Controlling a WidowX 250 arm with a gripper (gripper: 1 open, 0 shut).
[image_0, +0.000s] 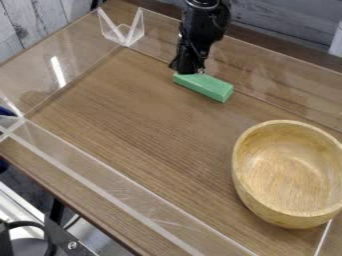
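My black gripper (186, 62) hangs from the arm at the top centre, its tip just behind and above the left end of a green block (203, 87). The fingers look close together; the dark shape makes it hard to see more. The block lies on the wooden table (120, 130).
A large wooden bowl (285, 170) stands at the right front. A clear stand-like object (122, 30) is at the back left. Clear strips run along the table's left side, and the middle and left front of the tabletop are free.
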